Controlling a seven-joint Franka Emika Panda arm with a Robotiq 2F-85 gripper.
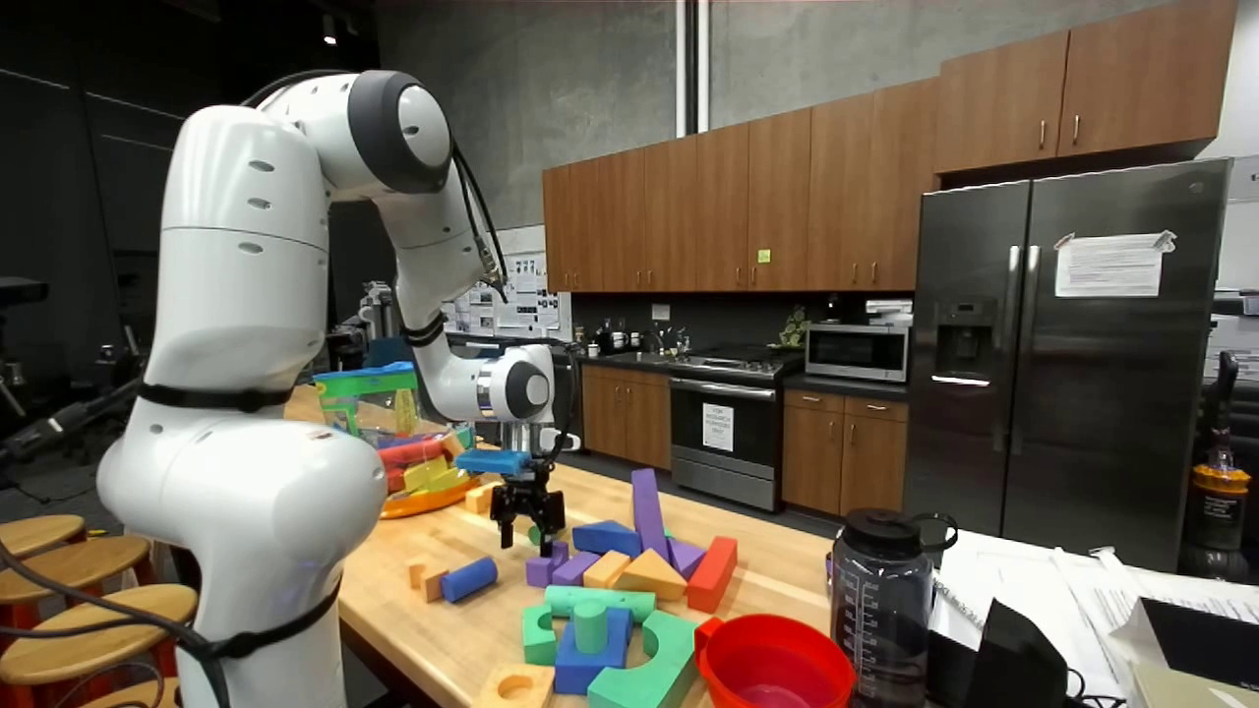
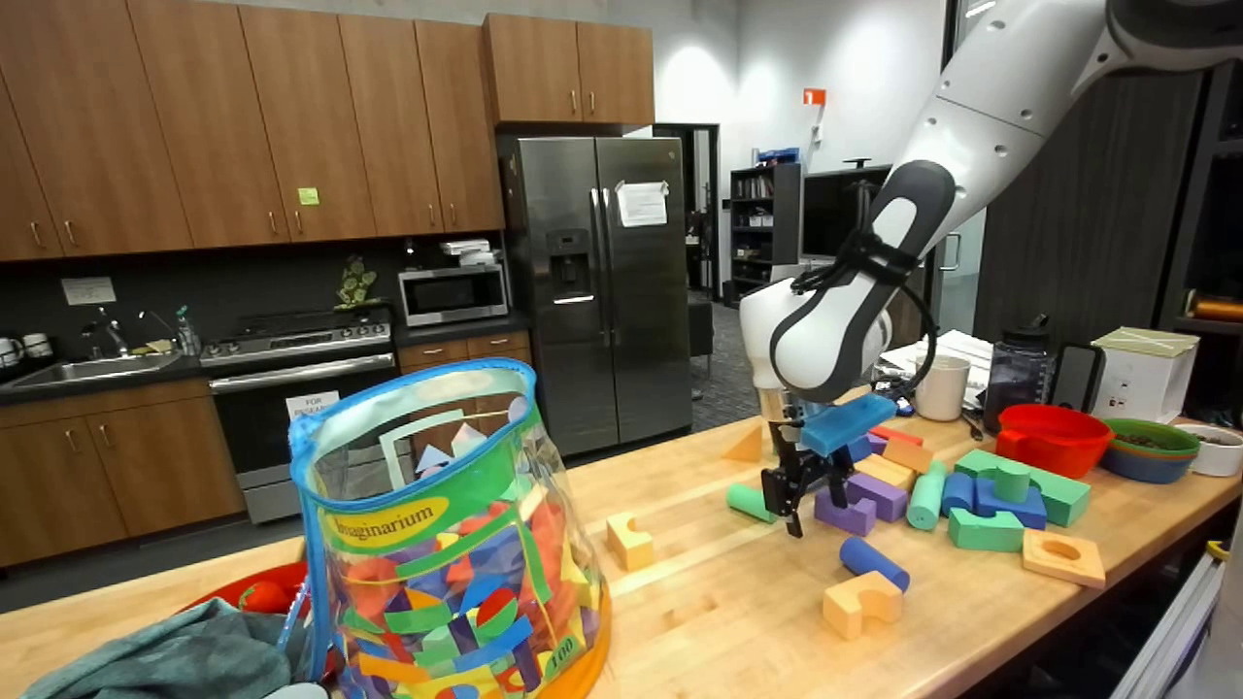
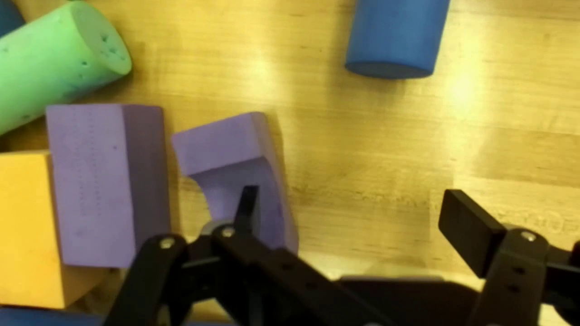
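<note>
My gripper stands open over the wooden table with nothing between its fingers. In the wrist view its left finger overlaps a purple notched block; whether they touch I cannot tell. A narrow gap separates that block from a plain purple block on its left. Exterior view 2 has the gripper low above the table, between a short green cylinder and the purple notched block. A blue cylinder lies on its side nearby, and shows at the top of the wrist view.
Green, blue, orange and red blocks crowd around a red bowl. A tan notched block lies near the front edge, another tan block farther left. A clear bag of blocks fills the left. A tan block and a green cylinder lie on the tabletop between bag and gripper.
</note>
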